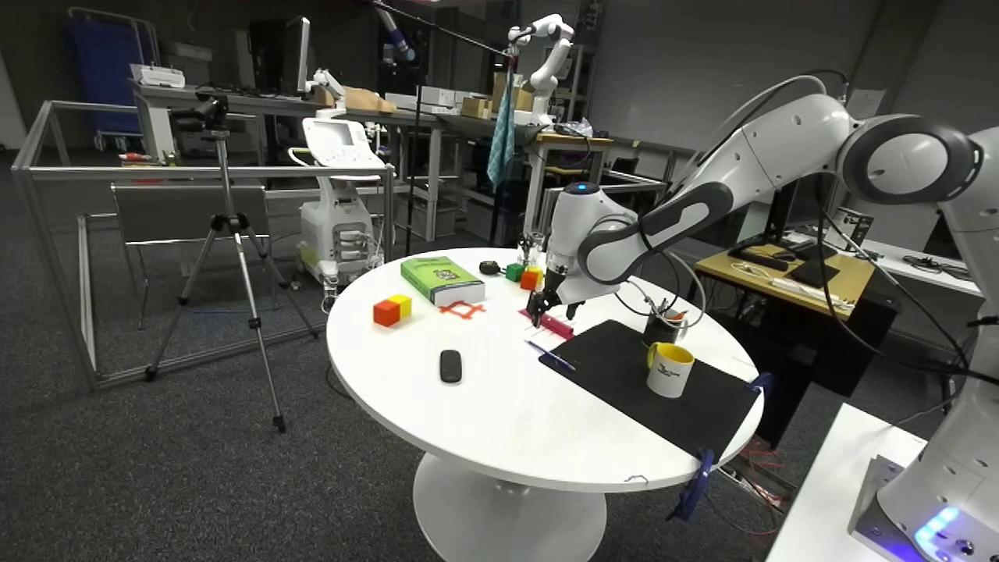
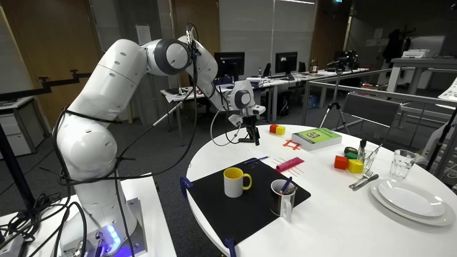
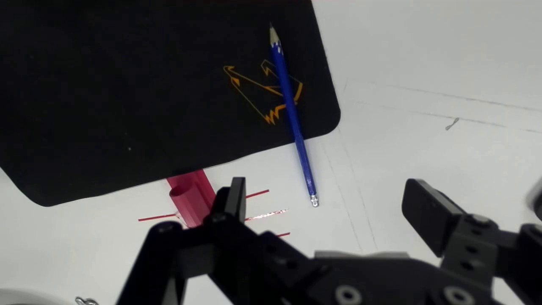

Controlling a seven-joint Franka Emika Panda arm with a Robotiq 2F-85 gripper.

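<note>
My gripper stands open above the table, its fingers (image 3: 236, 195) wide apart with nothing held. In the wrist view a blue pencil (image 3: 292, 109) lies below, its eraser end in the gap as seen from above and its tip on the black mat (image 3: 127, 91). The pencil (image 2: 256, 160) straddles the mat's edge. A pink holder (image 3: 190, 198) lies beside it on the white table, partly covered by the left finger in the wrist view. In exterior view 1 the gripper (image 1: 552, 304) hangs over the pink holder (image 1: 559, 326).
On the mat stand a yellow-and-white mug (image 2: 233, 182) and a mug with pens (image 2: 281, 199). A green book (image 1: 442, 281), coloured blocks (image 1: 391, 311), a black mouse (image 1: 450, 366) and plates (image 2: 413, 201) are spread around. The table's near left is clear.
</note>
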